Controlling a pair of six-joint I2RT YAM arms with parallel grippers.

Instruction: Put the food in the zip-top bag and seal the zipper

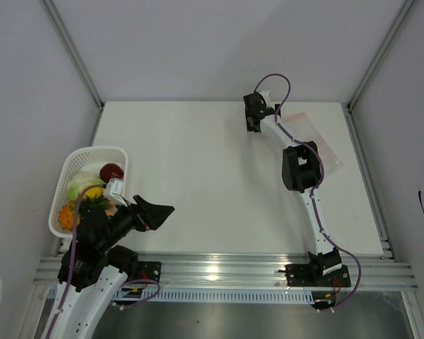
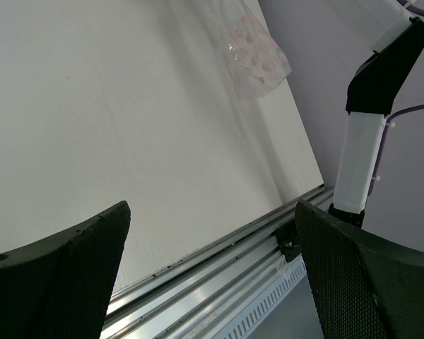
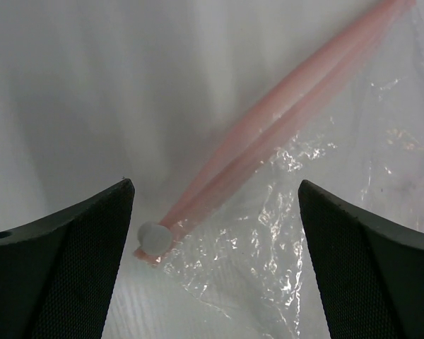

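A clear zip top bag (image 1: 324,147) with a pink zipper strip lies flat at the back right of the table. The right wrist view shows the strip (image 3: 268,121) running diagonally, with a grey slider (image 3: 155,239) at its near-left end. My right gripper (image 1: 264,123) hovers over that end, its fingers wide apart and the slider between its fingers in view but not gripped. At the front left, my left gripper (image 1: 161,217) stands open and empty beside the basket. Food fills the basket: a green lettuce-like piece (image 1: 77,188), a dark red round item (image 1: 111,171), and yellow and orange ones.
The white basket (image 1: 68,171) stands at the left table edge, partly covered by my left arm. Bare white table (image 1: 198,169) stretches between the two grippers. A wall (image 1: 226,49) rises close behind my right gripper.
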